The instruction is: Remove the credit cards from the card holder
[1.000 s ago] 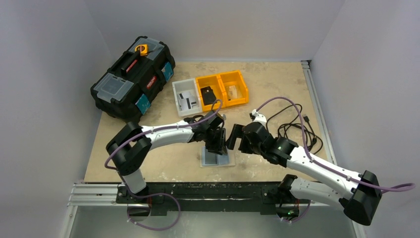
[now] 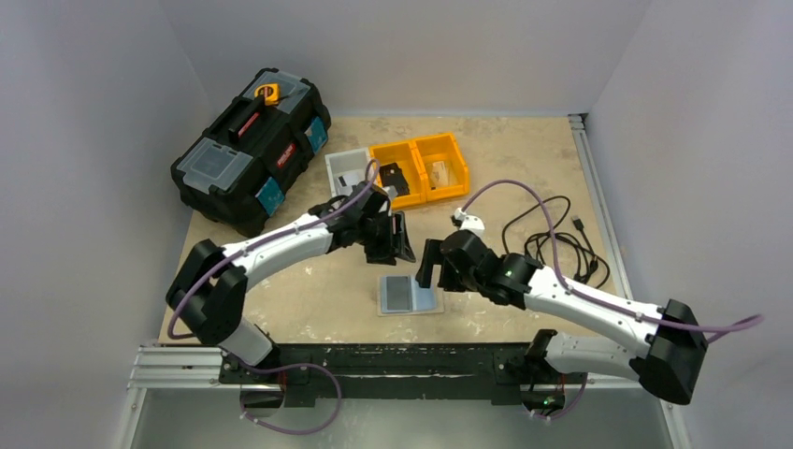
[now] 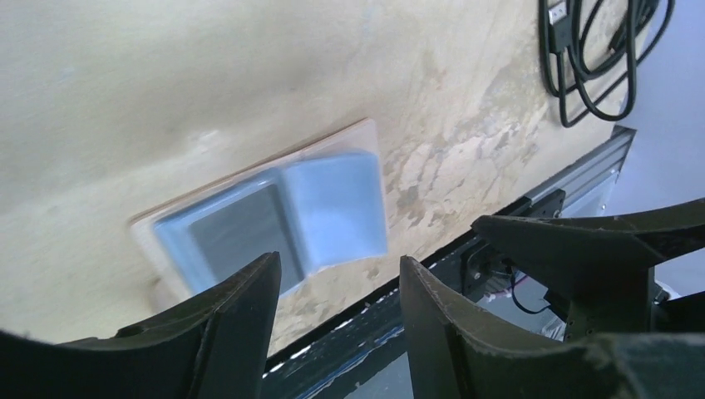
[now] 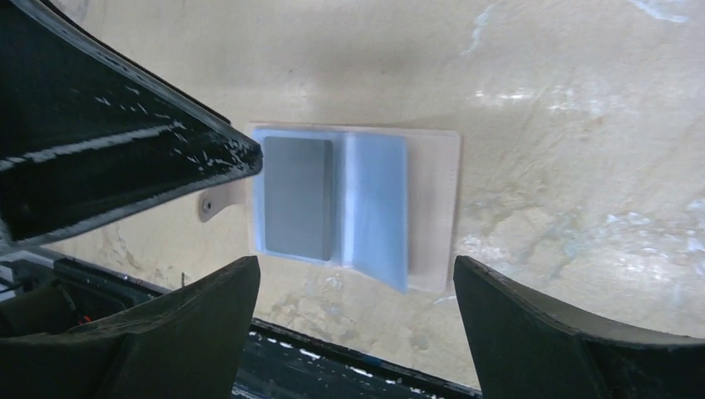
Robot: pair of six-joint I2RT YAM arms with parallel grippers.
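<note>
The card holder [image 2: 410,294] lies spread on the table, with a grey panel [image 4: 297,198] on one side and a light blue flap [image 4: 376,204] on the other, on a pale backing [image 4: 432,208]. Whether cards are inside cannot be seen. My left gripper [image 2: 400,241] hangs behind the holder, open and empty, its fingers [image 3: 249,303] well apart. To the holder's right and slightly behind it is my right gripper [image 2: 431,266]; its fingers [image 4: 511,312] stand apart with the flap's lower end visible beyond the gap. Neither gripper touches the holder.
A white bin [image 2: 343,166] and two orange bins [image 2: 455,150] stand at the back. A black toolbox [image 2: 248,150] fills the back left. Coiled black cables [image 2: 584,253] lie at the right. Bare table surrounds the holder; the two grippers are close together.
My left gripper has pulled back and left from above the holder, uncovering it. The right gripper has come left, nearer the holder. The holder itself has stayed put.
</note>
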